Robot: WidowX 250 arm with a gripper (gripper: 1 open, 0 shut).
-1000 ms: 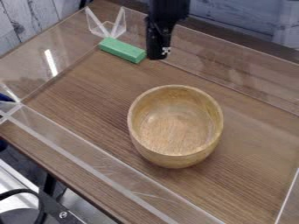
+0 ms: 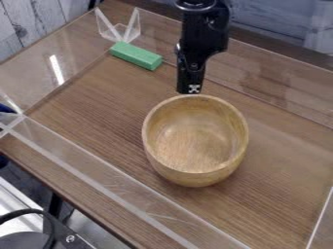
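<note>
A wide wooden bowl (image 2: 193,156) sits right of centre on the wooden table (image 2: 92,156), its inside empty. My gripper (image 2: 193,86) is just above the bowl's back rim, shut, with nothing seen between its fingers. A green block (image 2: 134,54) lies behind it to the left.
A clear, angular plastic object stands at the back left beside the green block. Another clear item shows at the left edge, and dark cable at the bottom left. The table is free on either side of the bowl.
Over the last second my gripper has moved down in the view, toward the bowl's back rim. The bowl and green block have not moved.
</note>
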